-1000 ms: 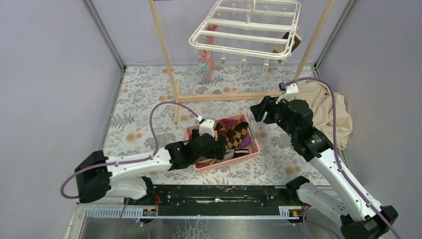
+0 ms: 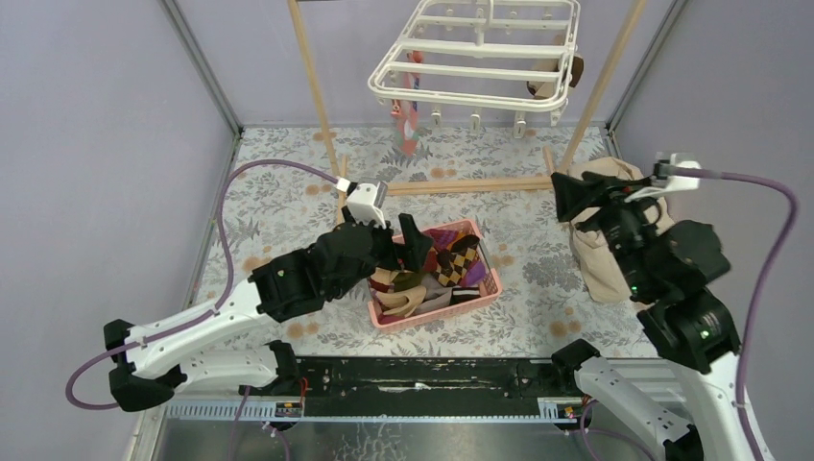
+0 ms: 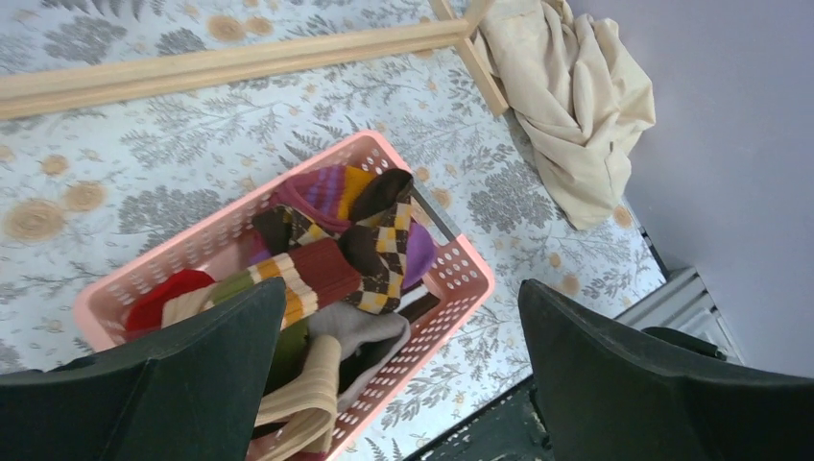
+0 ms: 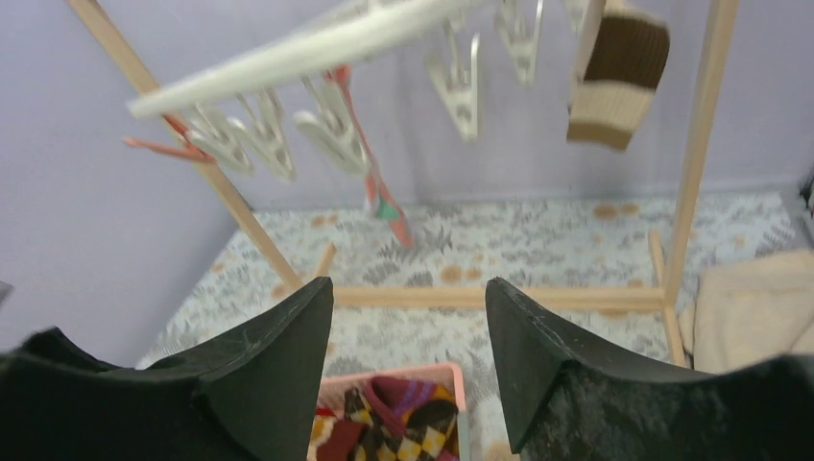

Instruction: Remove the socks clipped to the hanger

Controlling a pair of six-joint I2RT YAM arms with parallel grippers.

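Observation:
The white hanger (image 2: 480, 75) hangs at the back with clips along its edge. A pink sock (image 2: 408, 115) dangles from its left side, and a brown and tan sock (image 4: 616, 82) from its right. Beneath stands the pink basket (image 2: 437, 321), holding several socks, among them a checkered one (image 3: 392, 250). My left gripper (image 2: 401, 248) is above the basket, fingers spread; in its wrist view nothing lies between the fingers. Off to the right, higher up, is my right gripper (image 2: 574, 197), open and empty, below and in front of the hanger.
A wooden frame (image 2: 461, 185) surrounds the hanger, with posts on both sides and a bar across the floor. Beige cloth (image 2: 607, 259) lies at the right. Patterned floor left of the basket is clear. Grey walls close in both sides.
My left gripper has risen and drawn back to the left over the basket. My right gripper has moved right and upward. The hanger and its pink sock sway slightly.

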